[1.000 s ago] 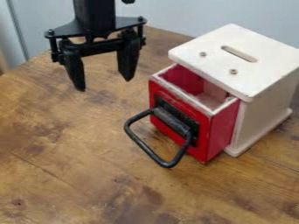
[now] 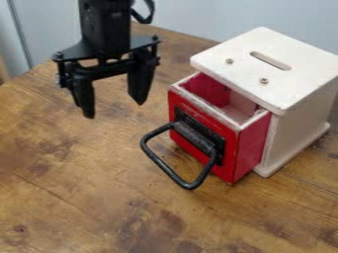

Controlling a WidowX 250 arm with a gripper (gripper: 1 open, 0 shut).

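My gripper (image 2: 113, 94) hangs open over the wooden table at the upper left, its two black fingers spread with nothing between them. To its right stands a cream wooden box (image 2: 275, 64) with a slot and two screws on top. Its red-fronted drawer (image 2: 246, 152) is pulled partly out, showing a pink inside with nothing visible in it. A black loop handle (image 2: 173, 171) on the drawer's front sticks out low toward the front left.
The bare table (image 2: 79, 188) is free across the left and front. A pale wall stands behind the table at the back.
My gripper has shifted slightly down, staying open. The box and drawer look unchanged.
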